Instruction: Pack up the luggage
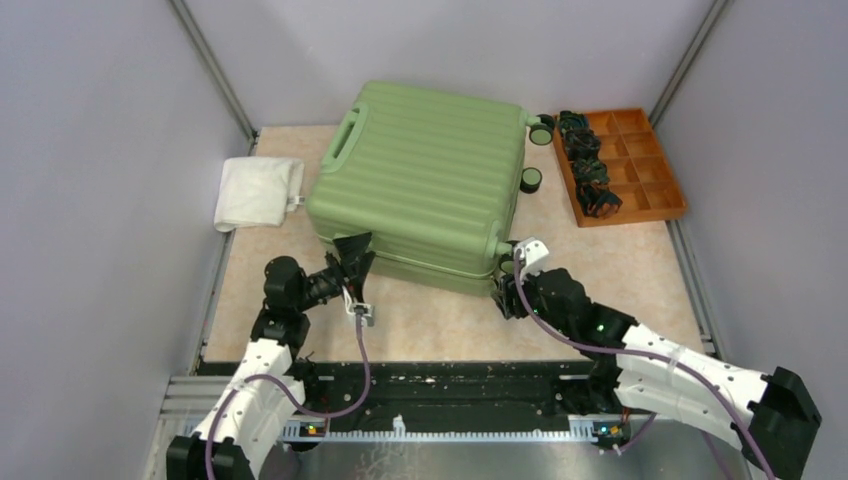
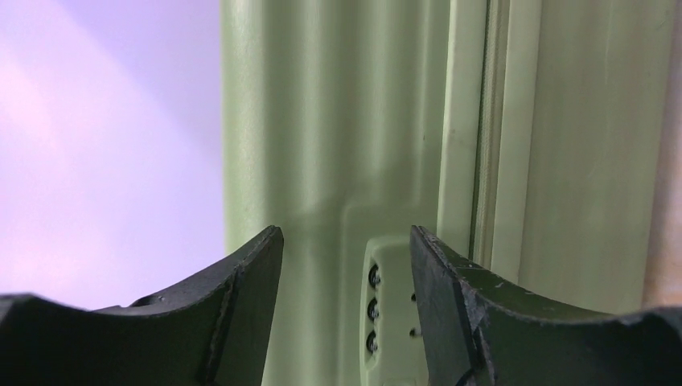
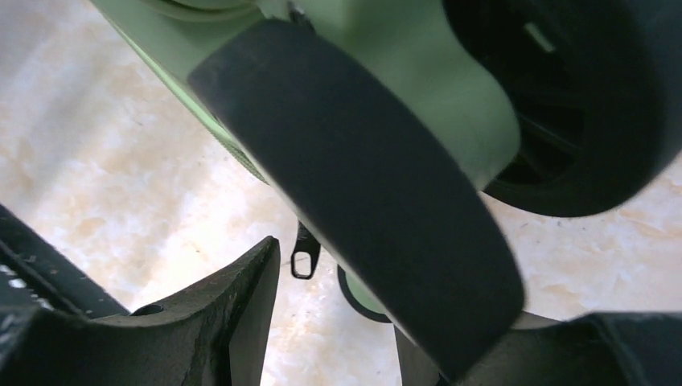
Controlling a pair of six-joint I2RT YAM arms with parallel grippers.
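Note:
A closed green suitcase (image 1: 420,180) lies flat across the middle of the table. My left gripper is open in front of its near side, facing the combination lock (image 2: 386,314) beside the zip seam (image 2: 489,121). My right gripper (image 1: 505,295) is at the suitcase's near right wheel corner; in the right wrist view its fingers (image 3: 233,322) are apart, near a dangling zipper pull (image 3: 304,265), with a large dark wheel part (image 3: 595,121) above. Whether anything lies between those fingers is partly hidden.
A folded white towel (image 1: 255,190) lies at the left. A wooden compartment tray (image 1: 645,170) with dark bundled items stands at the back right. Bare tabletop shows along the front.

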